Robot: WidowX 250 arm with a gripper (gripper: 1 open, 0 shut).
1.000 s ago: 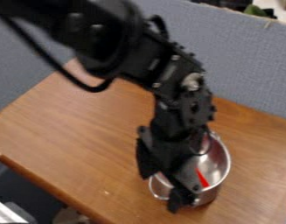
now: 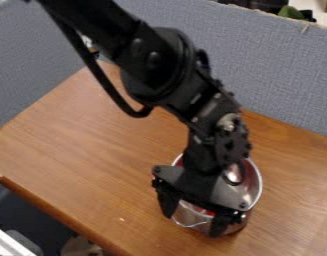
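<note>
My gripper (image 2: 195,205) is lowered over a steel pot (image 2: 249,180) on the wooden table (image 2: 72,140), its black fingers reaching down at the pot's near side and covering much of its opening. A small patch of red shows inside the pot, mostly hidden behind the fingers. Whether anything lies between the fingers is hidden.
Grey padded walls (image 2: 266,70) stand along the back and left of the table. The left and middle of the table are clear. Below the front left edge are dark gaps and a white object (image 2: 8,243).
The gripper has turned and shifted slightly, now covering most of the red object that showed in the pot. The pot stands in about the same place.
</note>
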